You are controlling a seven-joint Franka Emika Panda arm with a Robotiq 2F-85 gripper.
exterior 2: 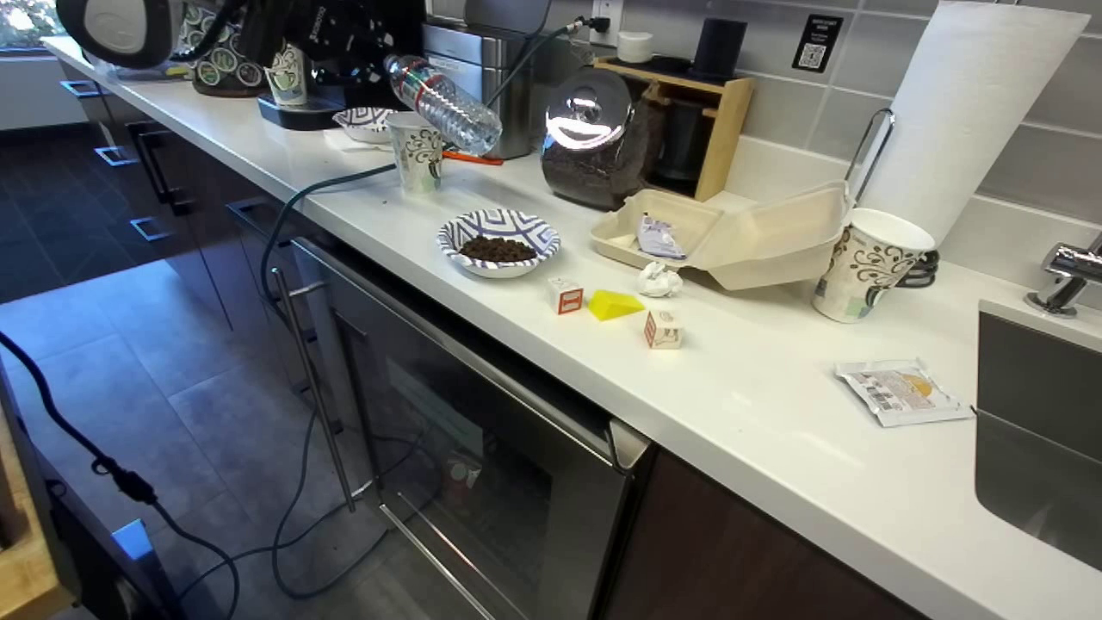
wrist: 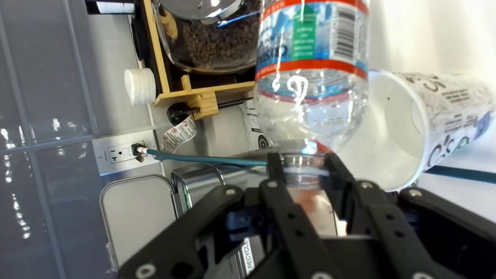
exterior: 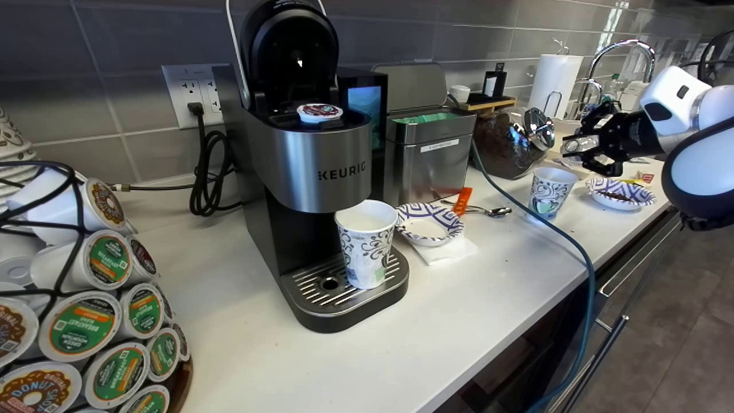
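Observation:
A clear plastic water bottle [wrist: 311,102] with a red-banded blue label is in my gripper, whose fingers stand either side of its neck. In exterior view 2 the bottle [exterior 2: 446,103] hangs tilted in the air, its base lower and to the right. It overlaps the upper edge of a patterned paper cup [exterior 2: 416,160]; whether they touch I cannot tell. That cup [wrist: 395,125] shows an open mouth just right of the bottle in the wrist view. In exterior view 1 my gripper [exterior: 583,148] is above and right of this cup [exterior: 551,193].
A Keurig machine [exterior: 323,158] stands open with a pod on top and a paper cup [exterior: 366,244] on its tray. A bowl of coffee grounds [exterior 2: 498,243], a coffee jar [exterior 2: 589,139] and a metal bin [exterior: 430,155] are nearby. A teal cable [exterior: 533,213] crosses the counter.

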